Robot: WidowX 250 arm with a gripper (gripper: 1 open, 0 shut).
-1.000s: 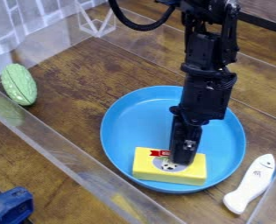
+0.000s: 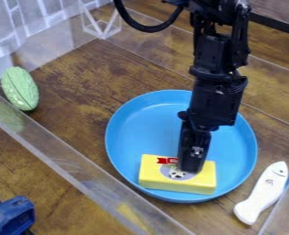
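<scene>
A yellow block (image 2: pixel 172 181) with a red tag and a small black-and-white picture lies in the lower part of a blue plate (image 2: pixel 136 127). My black gripper (image 2: pixel 191 158) points down into the plate, its tips at the upper side of the block. The tips overlap the block and are dark, so whether they touch it or how far apart they stand is unclear.
A green oval object (image 2: pixel 19 88) lies on the wooden table at the left. A white fish-shaped object (image 2: pixel 261 193) is right of the plate, and a blue object (image 2: pixel 9 217) sits bottom left. Clear panels edge the workspace. Wood is bare at upper left.
</scene>
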